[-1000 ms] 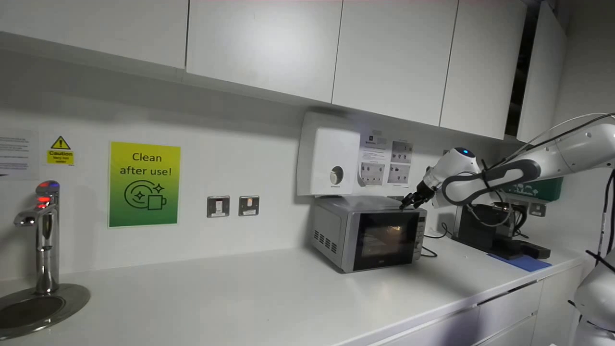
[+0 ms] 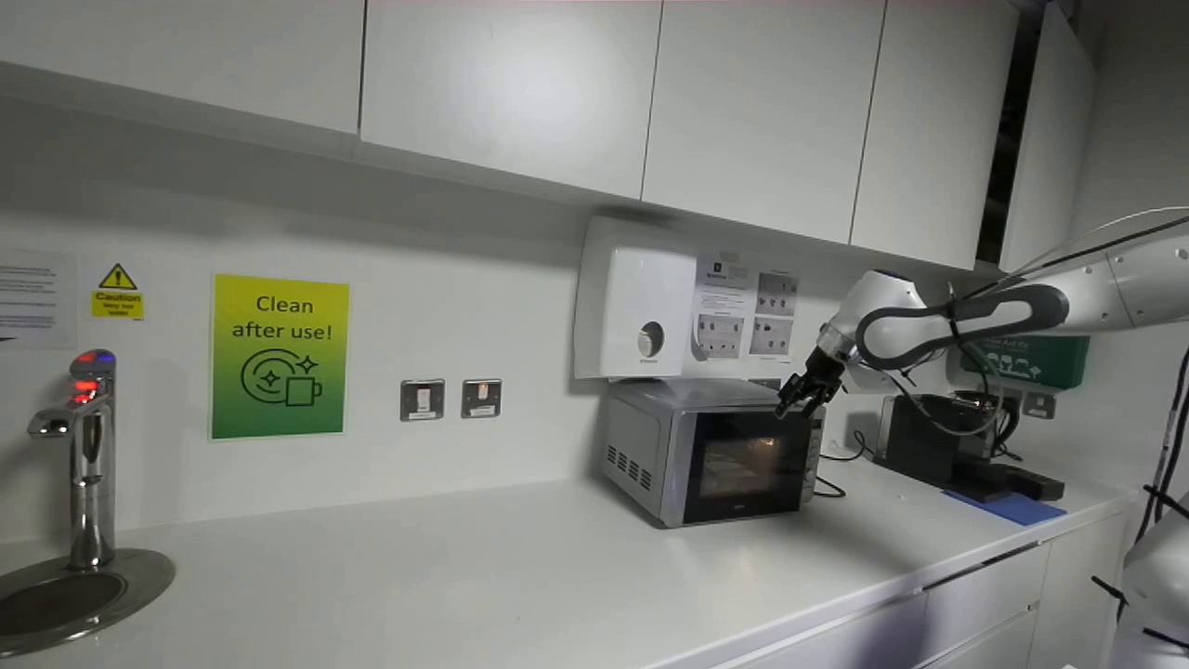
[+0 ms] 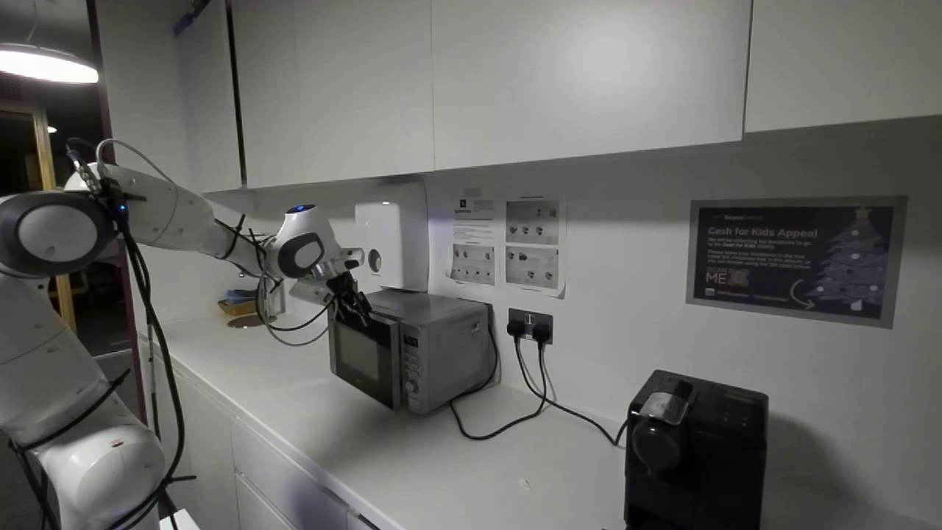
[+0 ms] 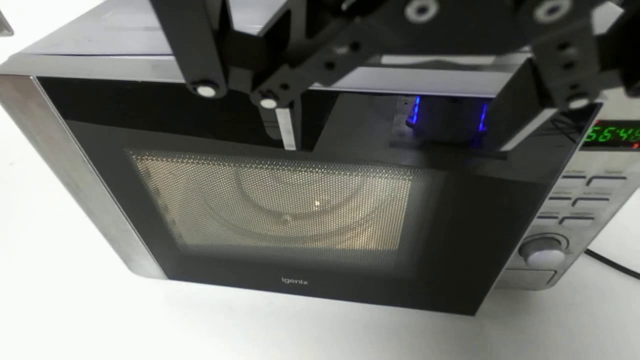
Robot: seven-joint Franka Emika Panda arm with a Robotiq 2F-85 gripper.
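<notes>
A silver microwave (image 2: 658, 440) with a dark glass door stands on the counter, its door slightly open. Light shows behind the door window (image 4: 288, 210), where a round turntable can be made out. Green digits glow on its display (image 4: 612, 133), and a round knob (image 4: 544, 252) sits lower on the same panel. My gripper is open in front of the upper part of the door, its fingers (image 4: 286, 127) spread with nothing between them. From the side, the gripper (image 3: 363, 316) points down near the door's top edge; whether it touches cannot be told.
Above the counter run wall cupboards (image 2: 758, 111), with a white dispenser (image 2: 635, 301) just over the microwave. A black coffee machine (image 3: 698, 450) and power cables (image 3: 490, 434) lie to the microwave's right. The counter (image 2: 446, 569) towards the tap (image 2: 91, 468) is clear.
My wrist has tipped to a steeper downward angle, and the fingertips have come slightly lower before the microwave's front. The microwave has not moved and its door is still slightly open.
</notes>
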